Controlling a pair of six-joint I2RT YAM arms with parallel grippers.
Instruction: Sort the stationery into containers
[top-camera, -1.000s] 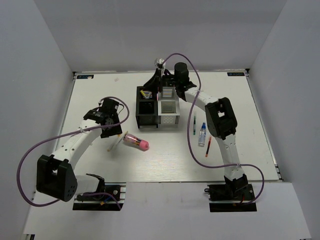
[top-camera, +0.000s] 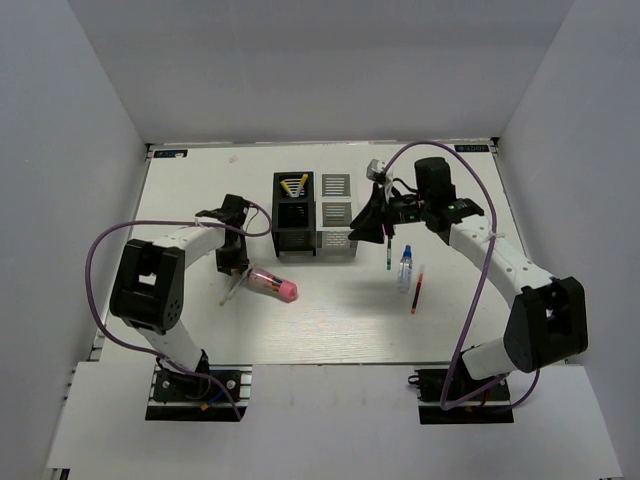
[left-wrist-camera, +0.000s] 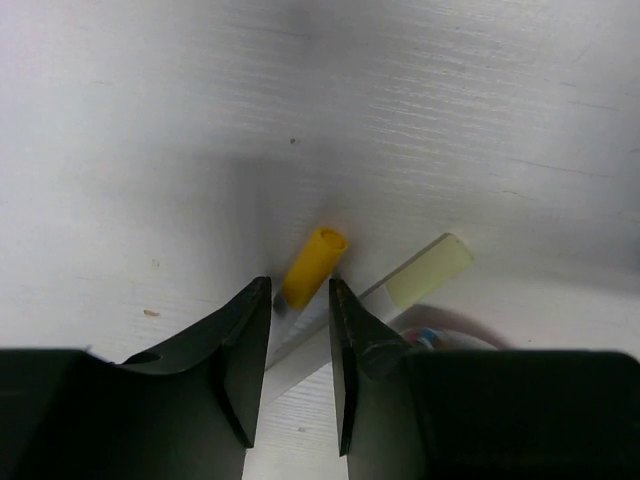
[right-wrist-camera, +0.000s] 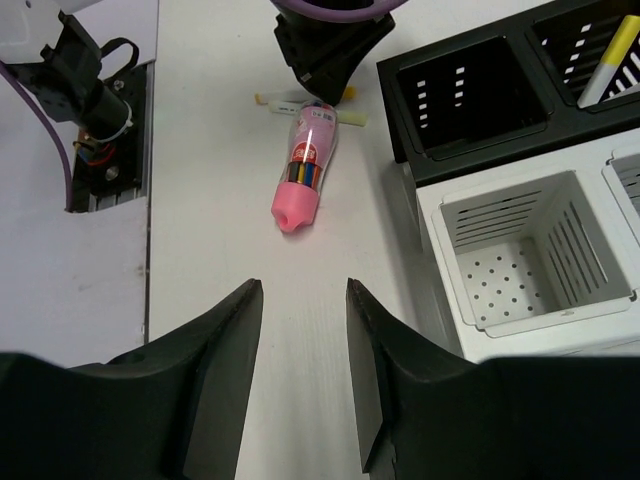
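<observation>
My left gripper is part open, low over a yellow-tipped marker (left-wrist-camera: 314, 262) that lies between its fingertips on the white table; a pale-capped marker (left-wrist-camera: 428, 270) lies beside it. My right gripper is open and empty, raised over the table's right half near the containers. A pink bottle of coloured pens (top-camera: 273, 285) lies right of the left gripper. A teal pen (top-camera: 389, 255), a blue bottle (top-camera: 405, 268) and a red pen (top-camera: 418, 290) lie on the right.
Black baskets (top-camera: 294, 239), holding yellow markers at the back, stand mid-table beside white baskets (top-camera: 336, 239). The table's front and back strips are mostly clear.
My right arm has swung rightward and forward from over the containers.
</observation>
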